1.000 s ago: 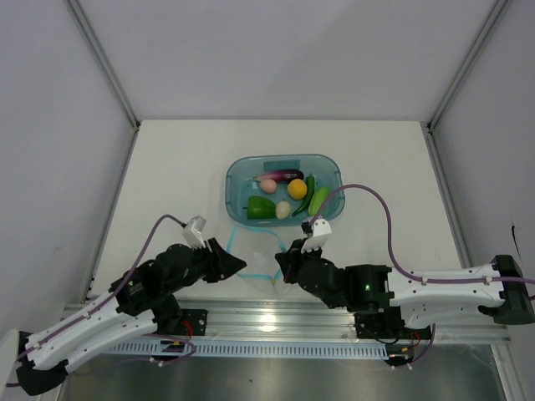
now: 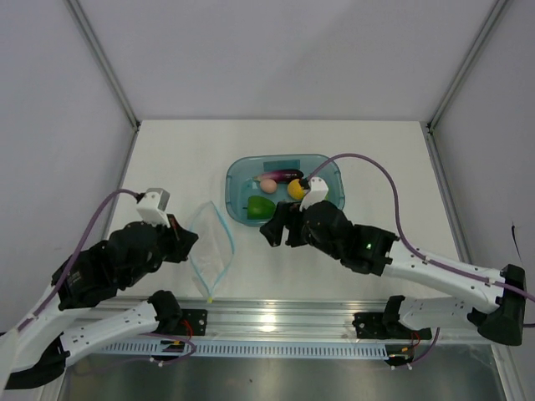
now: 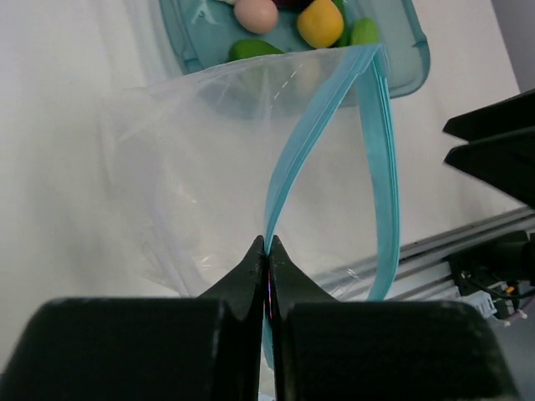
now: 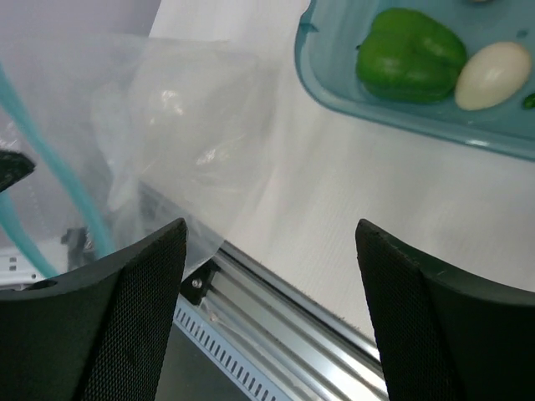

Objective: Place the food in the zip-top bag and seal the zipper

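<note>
The clear zip bag [image 2: 213,251], edged in blue, hangs from my left gripper [image 2: 185,236], which is shut on its blue zipper edge [image 3: 379,175]. The bag's body shows wrinkled and seemingly empty in the left wrist view. My right gripper [image 2: 282,224] stands open to the right of the bag, nothing between its fingers. Behind it the blue tray [image 2: 238,184] holds an eggplant [image 2: 276,176], a pink egg [image 2: 268,186], a green pepper [image 2: 260,207], a yellow round food [image 2: 295,189] and a pale egg [image 4: 493,75], with other green vegetables partly hidden.
The white table [image 2: 384,167] is clear at the back and right. A metal rail [image 2: 268,309] runs along the front edge, and walls surround the table on the sides and back.
My left gripper has shut on the bag and moved left and back with it. My right gripper has let go of the bag, opened and moved slightly back, toward the tray.
</note>
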